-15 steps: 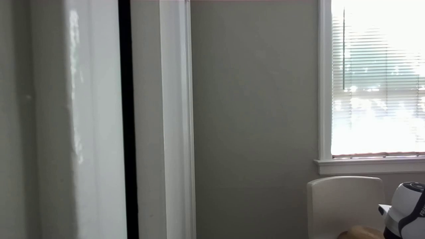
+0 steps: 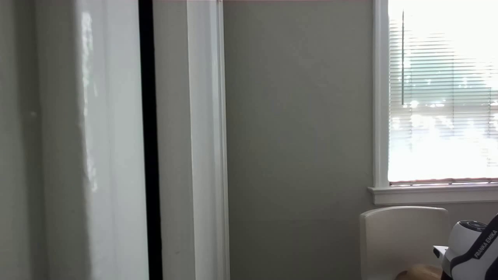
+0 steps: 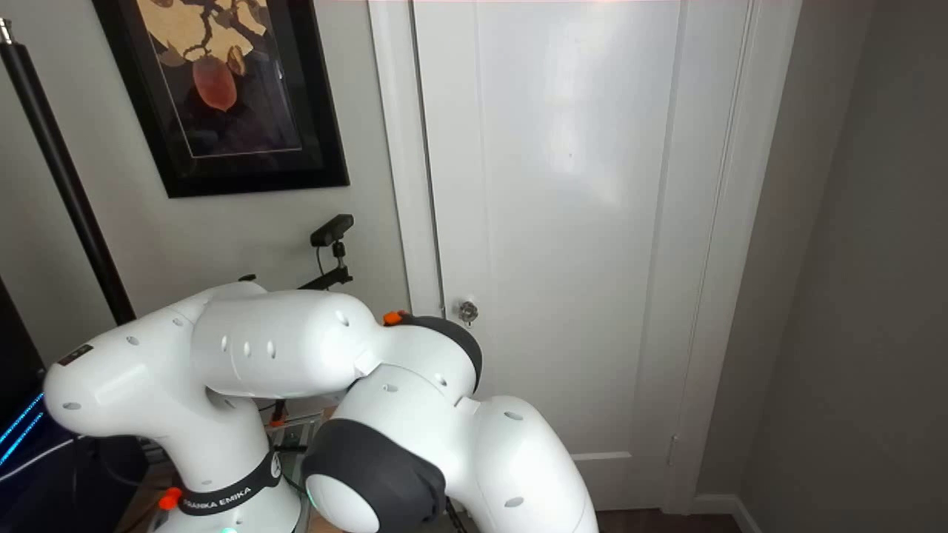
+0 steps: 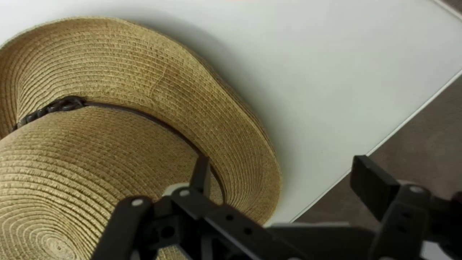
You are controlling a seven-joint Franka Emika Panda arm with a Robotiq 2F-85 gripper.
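Observation:
A tan straw hat [image 4: 108, 143] with a thin dark braided band fills the left of the wrist view, crown facing the camera. It rests on a white chair seat [image 4: 338, 86]. My gripper stands open above the hat's right side, its fingers wide apart. One finger [image 4: 200, 173] overlaps the crown near the band; the other finger [image 4: 372, 186] appears past the seat's edge, over the floor. Between them lie the curled brim and some bare seat, and whether either finger touches the hat cannot be told. Only a bit of the hat [image 2: 420, 273] shows in exterior view 1.
The white chair back [image 2: 404, 242] rises behind the hat, below a window [image 2: 443, 102] with blinds. A white door [image 3: 569, 222] with a glass knob [image 3: 467, 312] stands behind the arm [image 3: 284, 342]. Dark floor [image 4: 424, 143] shows beyond the seat.
In exterior view 1, the arm's end has moved left and slightly down, closer to the hat and chair. The hat looks unmoved there.

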